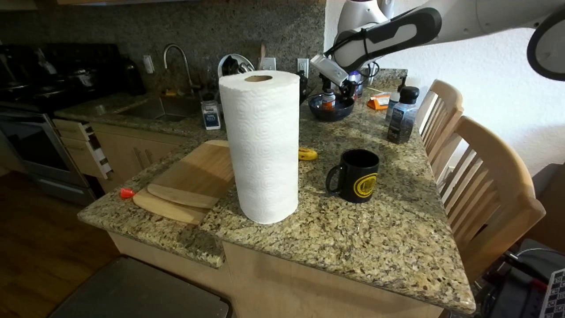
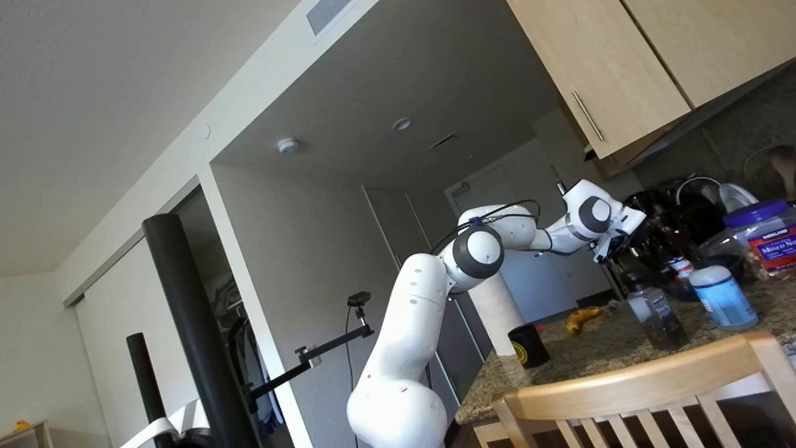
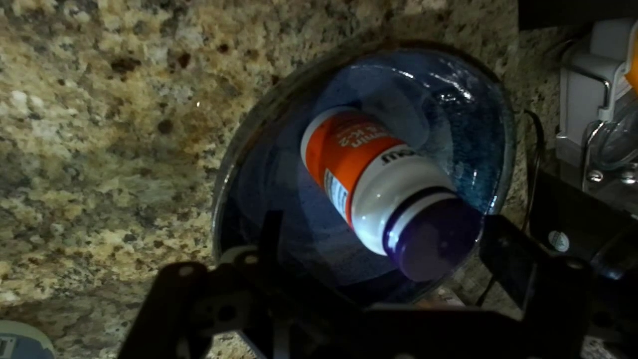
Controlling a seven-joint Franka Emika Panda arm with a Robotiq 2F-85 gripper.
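A dark blue glazed bowl (image 3: 239,149) holds a white and orange vitamin bottle (image 3: 383,173) with a purple cap. In the wrist view the bottle leans inside the bowl, cap toward the camera. My gripper is open above the bowl, its dark fingers (image 3: 272,230) spread to either side of the bottle's cap end. Whether either finger touches the bottle cannot be told. From exterior view 1, the same bowl (image 1: 331,113) sits at the far end of the counter, with the bottle (image 1: 328,100) beneath my gripper.
An orange packet (image 1: 379,100) and a dark-capped bottle (image 1: 403,116) stand right of the bowl. Nearer are a black mug (image 1: 360,175), a paper towel roll (image 1: 265,148), a banana (image 1: 307,153) and cutting boards (image 1: 196,175). Chairs (image 1: 476,175) line the counter's right side.
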